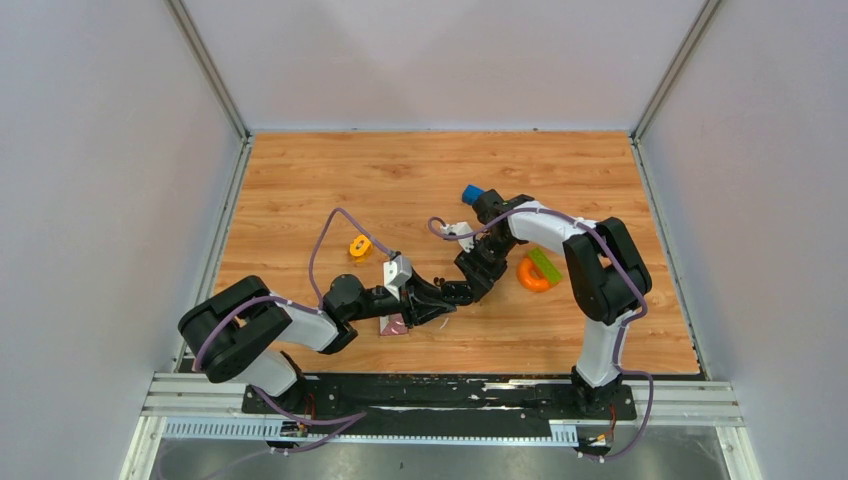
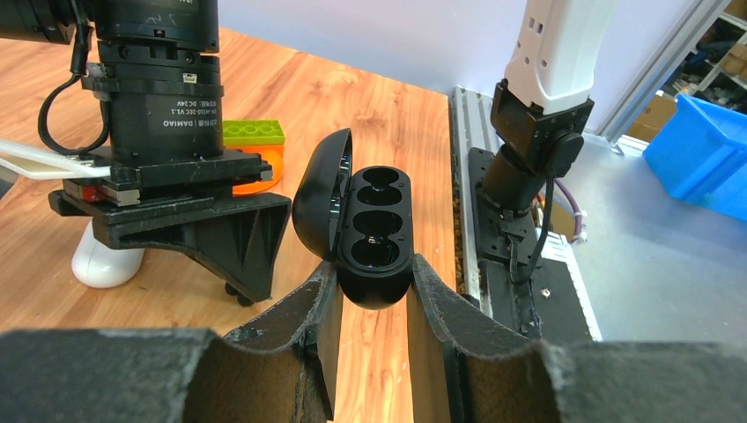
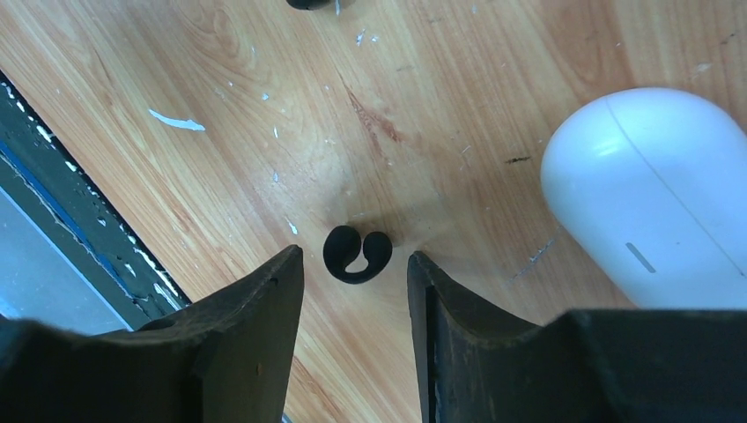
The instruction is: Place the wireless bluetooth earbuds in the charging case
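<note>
The black charging case (image 2: pixel 377 233) is held up off the table, its lid (image 2: pixel 322 194) swung open and its round sockets facing the camera, with no earbud seen in them. My left gripper is shut on the lower end of this case. On the wood lies a small black earbud (image 3: pixel 357 256), pictured between the fingertips of my right gripper. That gripper stands open, with a gap on either side of the earbud. Part of another small dark object (image 3: pixel 308 3) shows at the top edge of the right wrist view; it cannot be made out.
A white rounded object (image 3: pixel 656 189) lies close to the right gripper. An orange ring (image 1: pixel 533 275) and a green block (image 1: pixel 545 264) sit right of it, with a blue piece (image 1: pixel 472 194) behind. A yellow piece (image 1: pixel 360 247) lies left. The table's back is mostly clear.
</note>
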